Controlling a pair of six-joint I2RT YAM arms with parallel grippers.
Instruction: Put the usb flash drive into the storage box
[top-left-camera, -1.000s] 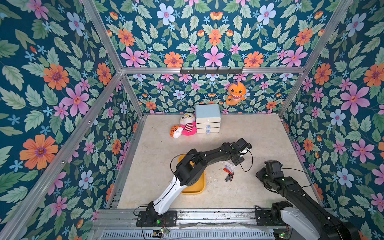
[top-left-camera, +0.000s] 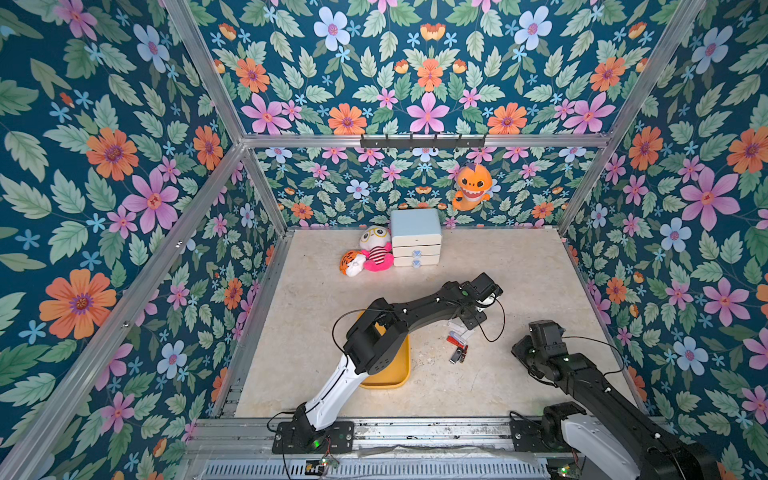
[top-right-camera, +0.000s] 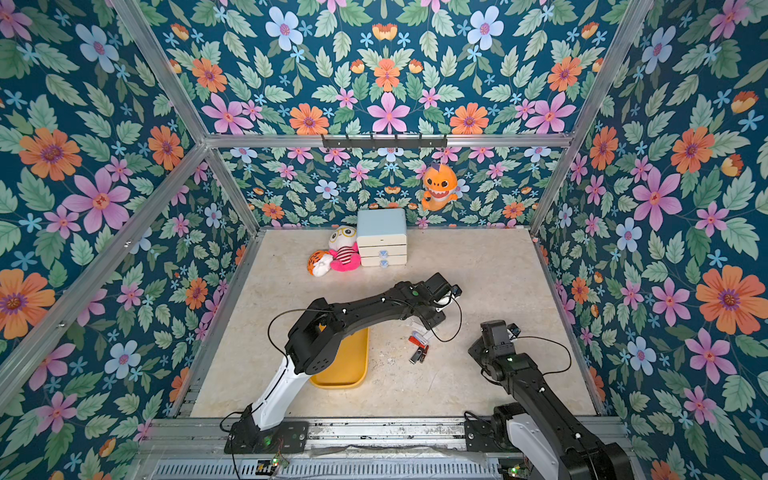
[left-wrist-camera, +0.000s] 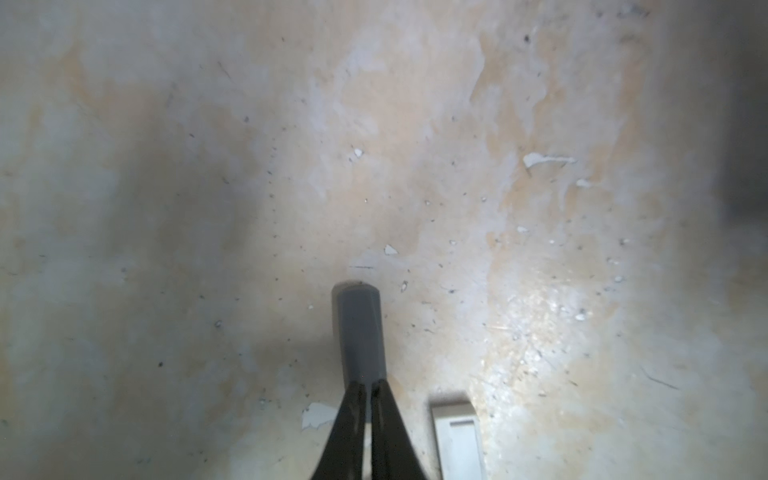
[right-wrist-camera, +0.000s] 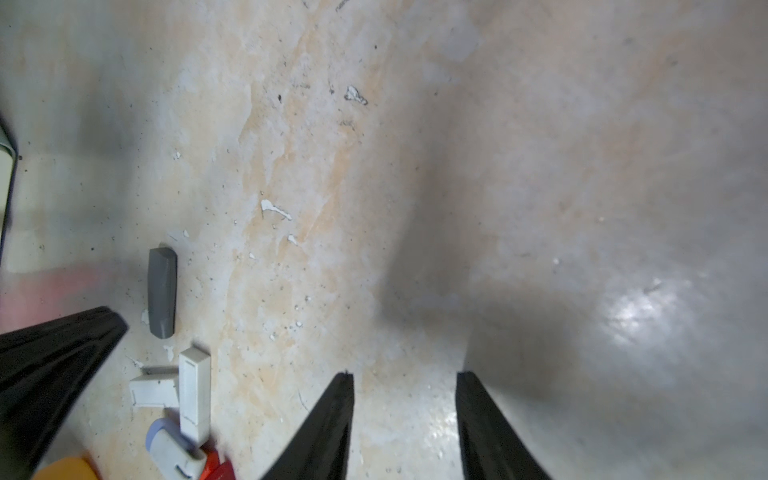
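A dark grey usb flash drive (left-wrist-camera: 360, 328) lies on the table just ahead of my left gripper, which covers its lower end in the left wrist view. That gripper is shut, its two fingertips almost together, and nothing clearly shows between them. The right wrist view has the grey drive (right-wrist-camera: 161, 292) flat on the table, with a black fingertip (right-wrist-camera: 112, 321) from the left arm at its left. My right gripper is open above bare table, its fingers apart. A blue-topped white drawer box (top-left-camera: 416, 238) stands at the back, drawers shut.
White drives (right-wrist-camera: 194, 392), a blue-and-white one (right-wrist-camera: 172, 449) and a red item (right-wrist-camera: 216, 468) lie close by. A yellow tray (top-left-camera: 404, 372) sits partly under the left arm. Plush toys (top-left-camera: 376, 248) lean beside the drawer box. The table's right half is largely clear.
My left arm has shifted slightly. The right arm looks unmoved, and the small items lie where they were.
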